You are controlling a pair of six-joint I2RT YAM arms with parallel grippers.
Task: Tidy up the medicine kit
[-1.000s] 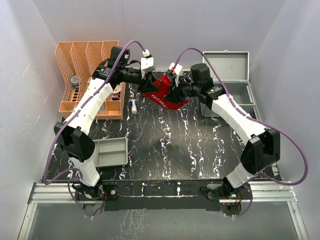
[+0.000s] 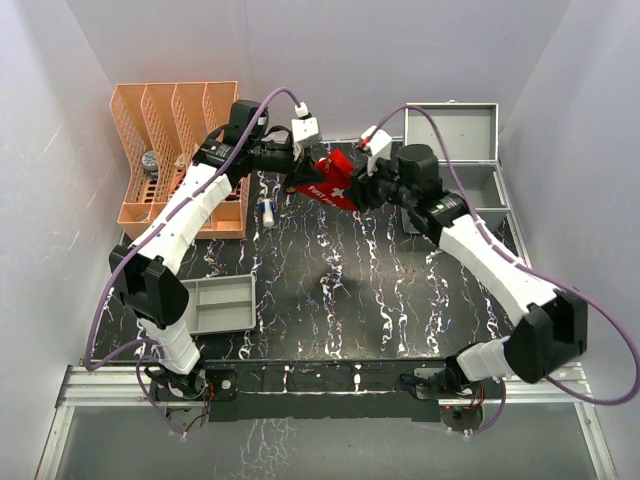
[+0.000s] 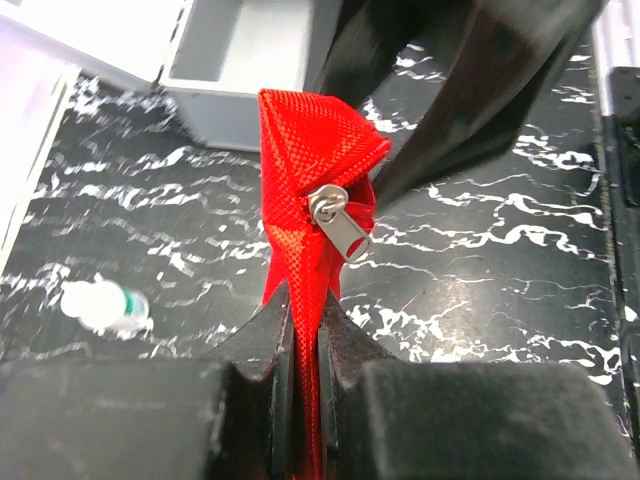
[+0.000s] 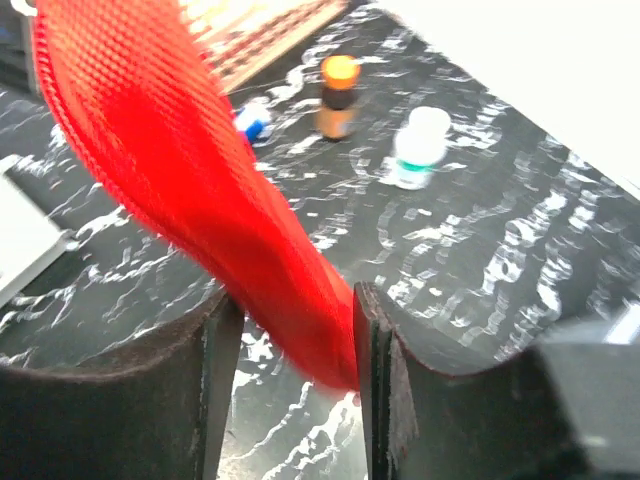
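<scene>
A red first-aid pouch (image 2: pixel 338 185) with white lettering hangs above the table between my two arms. My left gripper is shut on one edge of it, just below the metal zipper pull (image 3: pixel 340 221). At the pouch's other end my right gripper stands part open. The pouch's edge passes between its fingers, close against the right-hand finger (image 4: pixel 378 375), with a gap at the other one. A white bottle with a teal band (image 4: pixel 420 148), an amber bottle with an orange cap (image 4: pixel 338 97) and a blue-and-white tube (image 2: pixel 268 213) are on the table.
An orange slotted organizer (image 2: pixel 130 213) stands at the back left. A grey box (image 2: pixel 486 187) with its lid raised is at the back right. Front left holds a pale compartment tray (image 2: pixel 222 304). The black marbled table (image 2: pixel 340 320) is clear at centre front.
My right gripper has moved right and a little outward, and its fingers have loosened on the pouch. The left gripper has shifted slightly right, still holding its edge.
</scene>
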